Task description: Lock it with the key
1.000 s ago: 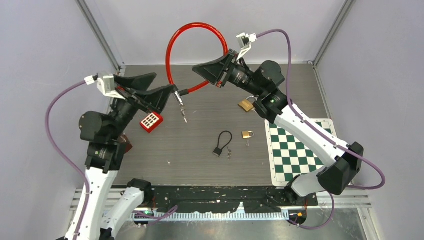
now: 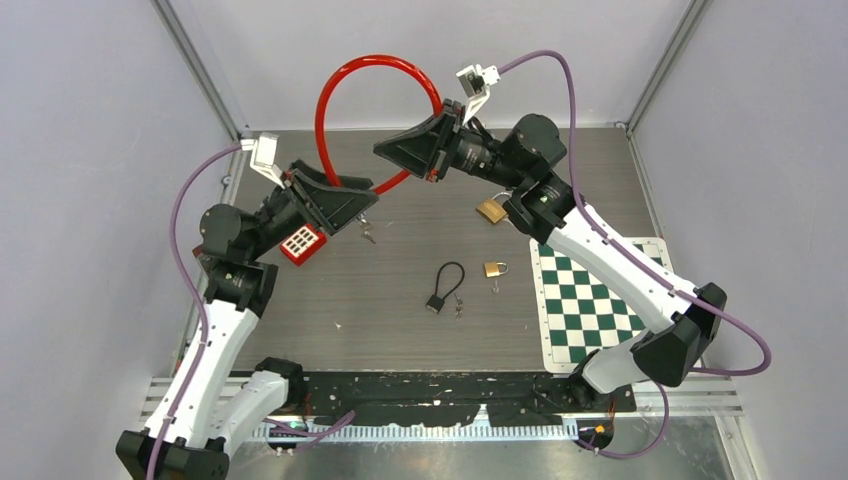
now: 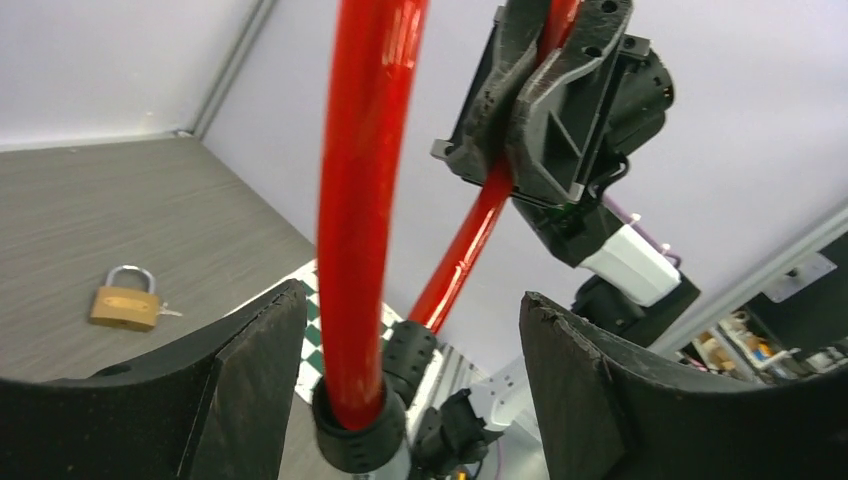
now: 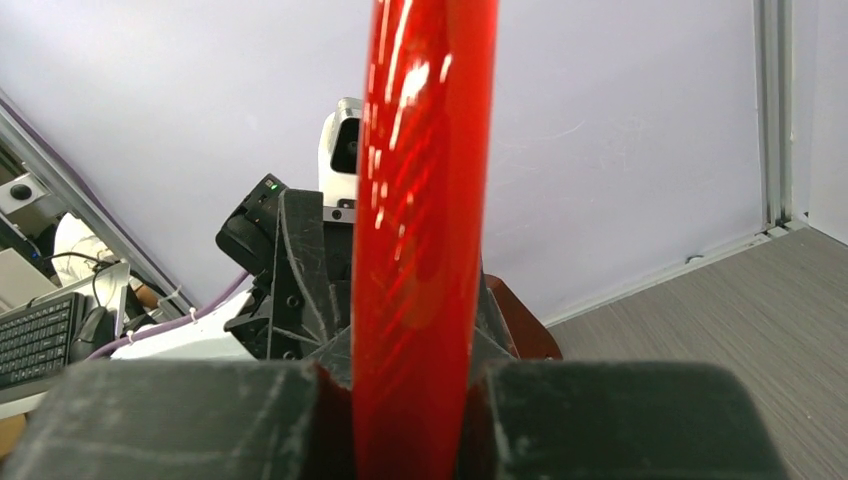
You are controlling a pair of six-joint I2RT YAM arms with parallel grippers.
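A red cable lock [image 2: 375, 60] hangs in a loop above the table. My right gripper [image 2: 382, 150] is shut on its tube, which shows large between the fingers in the right wrist view. My left gripper [image 2: 368, 192] stands open around the lower end of the loop. In the left wrist view the black lock end [image 3: 365, 430] lies between its two spread fingers, nearer the left one. From the top, that lock end is hidden by the left fingers, while keys [image 2: 366, 228] dangle just below.
On the table lie a large brass padlock [image 2: 491, 210], a small brass padlock [image 2: 494, 269] and a black cable lock [image 2: 437, 302]. A red box [image 2: 303, 243] sits under the left arm; a green checkered board [image 2: 580, 305] lies under the right. The table's middle is mostly clear.
My left gripper has moved right until its fingers reach around the lock end, which they now cover. The right gripper and the red loop have shifted slightly left.
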